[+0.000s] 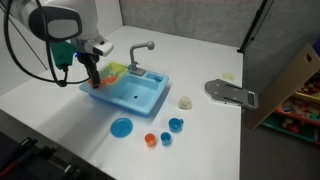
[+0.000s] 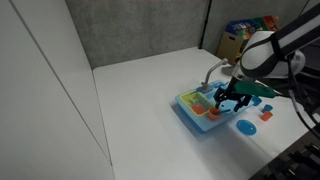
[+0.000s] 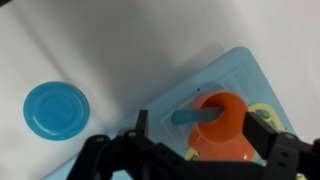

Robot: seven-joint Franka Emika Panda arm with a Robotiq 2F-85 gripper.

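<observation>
My gripper stands open at the near-left end of the light blue toy sink point(image 1: 143, 95). In the wrist view, an orange cup-like piece point(image 3: 229, 118) with a blue bar point(image 3: 197, 116) across it lies between the spread fingers. Whether the fingers touch it, I cannot tell. From the other side, the orange piece point(image 2: 214, 112) shows in the end of the sink just below my gripper point(image 2: 221, 101). A round blue plate point(image 3: 56, 110) lies flat on the table outside the sink.
A yellow-green rack point(image 1: 117, 71) and a grey faucet point(image 1: 143, 47) are at the sink's far side. On the table to the right are an orange cup point(image 1: 151, 140), blue cups point(image 1: 176, 125), a pale lump point(image 1: 185, 102) and a grey tray point(image 1: 230, 93).
</observation>
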